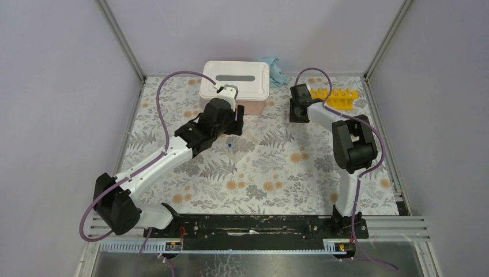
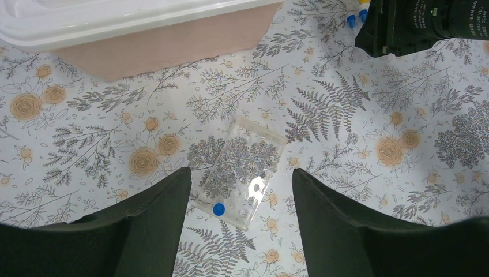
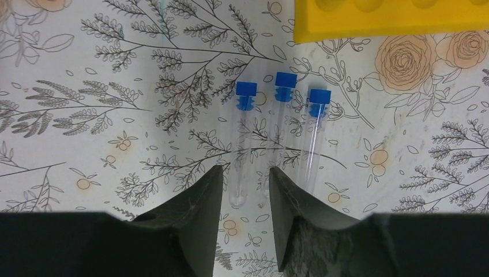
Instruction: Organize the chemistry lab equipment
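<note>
In the right wrist view three clear test tubes with blue caps lie side by side: left (image 3: 246, 91), middle (image 3: 285, 82), right (image 3: 319, 99). My right gripper is over their lower ends, its fingers parted by a gap. A yellow rack (image 1: 340, 101) stands just behind them. My left gripper hangs open above a clear flat rectangular piece (image 2: 242, 161) with a blue round spot (image 2: 218, 209); nothing shows held between its fingers.
A pink box with white lid (image 1: 234, 86) stands at the back centre, a blue cloth (image 1: 273, 69) beside it. The front of the patterned table (image 1: 265, 179) is clear.
</note>
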